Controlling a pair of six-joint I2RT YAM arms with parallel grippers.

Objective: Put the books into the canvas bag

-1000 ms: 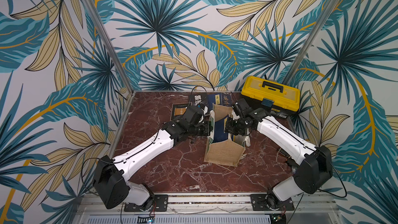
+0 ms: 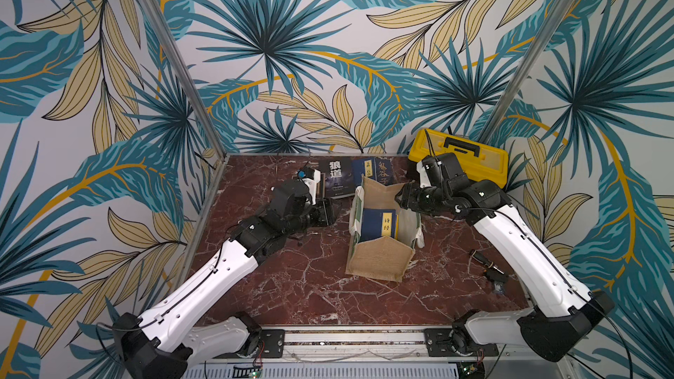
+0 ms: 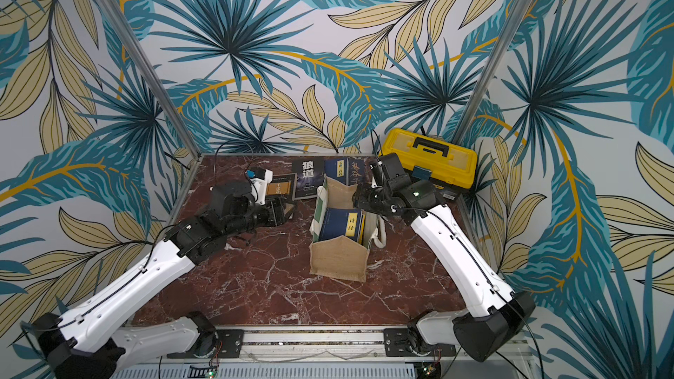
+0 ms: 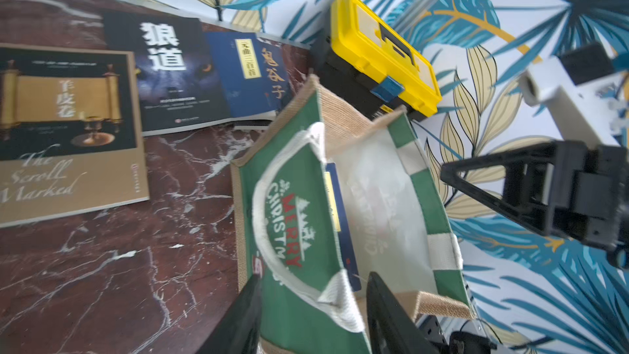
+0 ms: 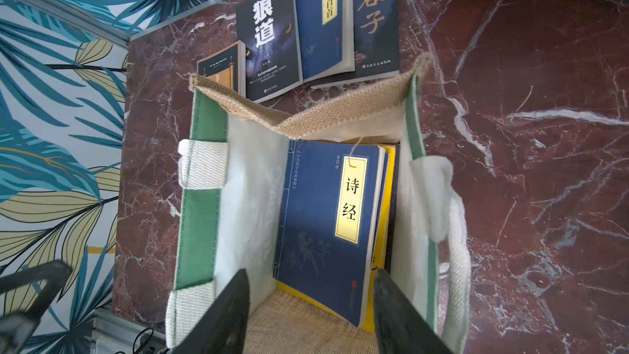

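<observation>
The canvas bag (image 2: 380, 258) stands upright and open at mid-table. Inside it lies a dark blue book (image 5: 325, 229), face up over a yellow-edged one. Behind the bag a black book (image 4: 167, 72), a blue book (image 4: 243, 68) and another dark book (image 5: 376, 19) lie side by side, with a brown book (image 4: 72, 170) to their left. My left gripper is part open, its fingers apart and empty, left of the bag. My right gripper is open and empty, above the bag's right side.
A yellow toolbox (image 2: 460, 158) stands at the back right corner. A small dark tool (image 2: 489, 266) lies right of the bag. The front of the marble table (image 2: 302, 294) is clear.
My left gripper has drawn away from the bag's left side, moving left. The right gripper has moved up and right from over the book in the bag, uncovering its title.
</observation>
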